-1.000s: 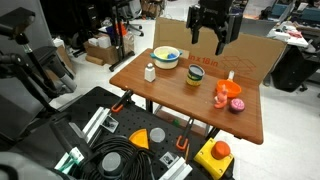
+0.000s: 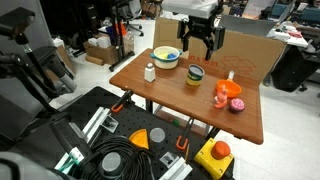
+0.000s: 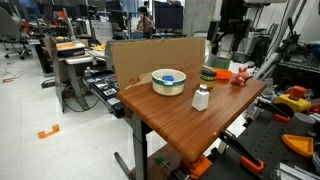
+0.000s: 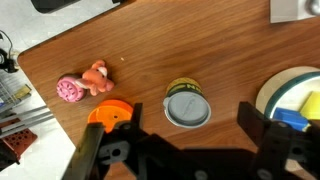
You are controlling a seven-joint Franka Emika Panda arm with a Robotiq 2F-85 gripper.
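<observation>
My gripper point(image 2: 197, 48) hangs open above the table point(image 2: 180, 95), with nothing between its fingers. Below it stands a yellow-and-dark can point(image 2: 194, 77) with a round grey top. In the wrist view the grey top point(image 4: 187, 108) shows between the fingertips and lower down in depth, with a sliver of the yellow side visible. Exterior view 2 has the gripper point(image 3: 230, 47) well clear of the can point(image 3: 208, 75), up and to its right.
A white bowl point(image 3: 168, 88) holds a blue item and a yellow one. Nearby stands a white bottle point(image 3: 201, 98). On the can's other side are a pink toy point(image 4: 97, 77), a pink round item point(image 4: 71, 88) and an orange dish point(image 4: 110, 113). A cardboard panel point(image 2: 250, 60) borders the back.
Over the last second my gripper has moved left in exterior view 1, from right of the can to above it. It remains open, and the table's objects have stayed put.
</observation>
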